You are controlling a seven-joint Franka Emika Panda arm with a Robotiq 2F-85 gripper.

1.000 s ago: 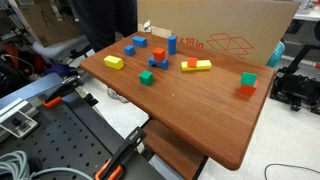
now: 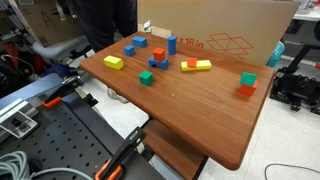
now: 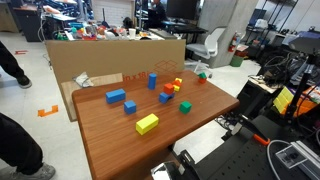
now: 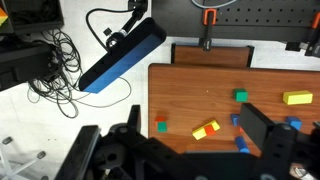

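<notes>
High above the brown table (image 4: 200, 82), my gripper stands open in the wrist view, its dark fingers wide apart with nothing between them. In exterior view 1, a green block (image 2: 248, 78) rests on a red block (image 2: 247, 90) toward the right. A yellow piece (image 2: 203, 66) lies near the back with a red block (image 2: 192, 63) at it. Left of that, a red block (image 2: 159, 53) sits on a blue piece (image 2: 158, 62). A green block (image 2: 146, 77) and a yellow block (image 2: 114, 62) lie nearer the front. Behind stands a blue cylinder (image 2: 172, 45).
Two more blue blocks (image 3: 116, 96) lie at the table's left in exterior view 2. A cardboard panel (image 3: 120, 58) stands along the back edge. The right front of the table (image 2: 205, 115) is bare. A black perforated surface (image 2: 65, 140) lies in front.
</notes>
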